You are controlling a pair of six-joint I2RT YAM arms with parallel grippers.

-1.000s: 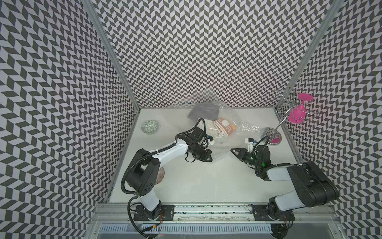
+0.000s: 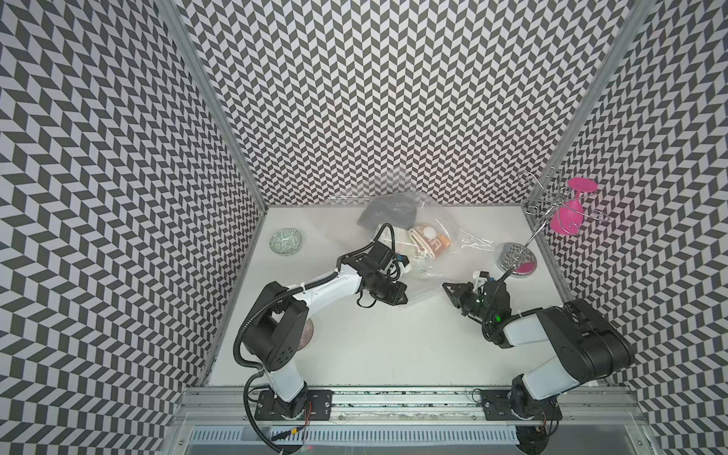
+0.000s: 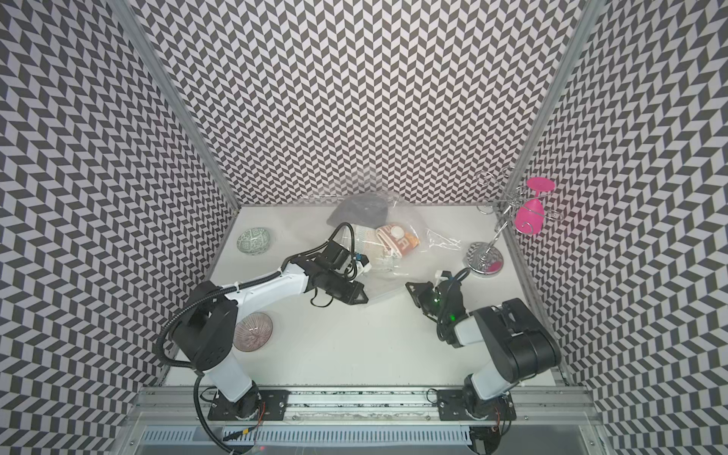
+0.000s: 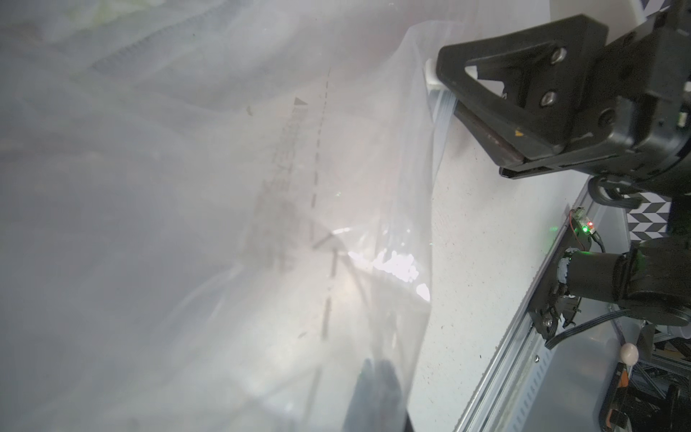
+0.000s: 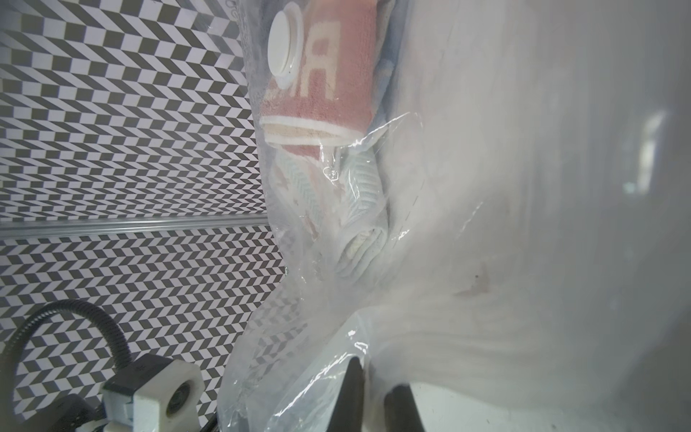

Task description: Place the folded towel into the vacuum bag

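Observation:
A clear vacuum bag [image 2: 470, 239] lies across the back middle of the table. A folded orange-and-white towel [image 2: 430, 241] shows through its plastic, with a pale rolled cloth [image 5: 360, 208] beside it. My left gripper [image 2: 400, 295] is at the bag's near edge, shut; the plastic hides its fingertips in the left wrist view. My right gripper [image 2: 449, 290] is opposite at that same edge, shut, with the bag's edge at its tips. Whether either pinches plastic is hard to tell.
A dark grey item [image 2: 386, 208] lies at the back. A green coaster [image 2: 286, 241] and pink coaster [image 3: 253, 331] are at left. A metal stand [image 3: 483, 258] with a pink glass [image 3: 531, 216] stands at right. The front middle is clear.
The right arm has shifted and turned slightly over the last second. My left gripper has moved a little toward the back.

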